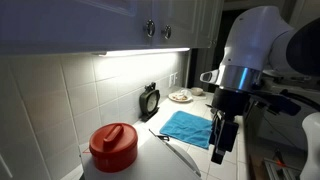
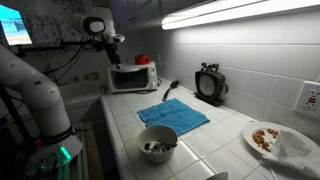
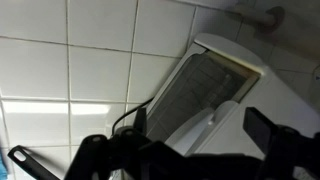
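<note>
My gripper [image 1: 222,138] hangs in the air at the right of exterior view 1, fingertips pointing down. In exterior view 2 the arm [image 2: 100,28] is raised at the upper left, near the white microwave [image 2: 130,78]. The wrist view has the gripper open, its dark fingers [image 3: 258,127] spread apart with nothing held between them. Beyond them are the microwave's dark door window [image 3: 190,95] and pale handle. A red lidded pot [image 1: 114,146] stands on top of the microwave, clear of the gripper.
On the tiled counter lie a blue towel [image 2: 174,115], a bowl with contents [image 2: 157,144], a black dial-faced appliance [image 2: 209,84] and a plate of food [image 2: 268,138]. Wall cabinets [image 1: 110,22] overhang the counter. Bare tiles show around the bowl.
</note>
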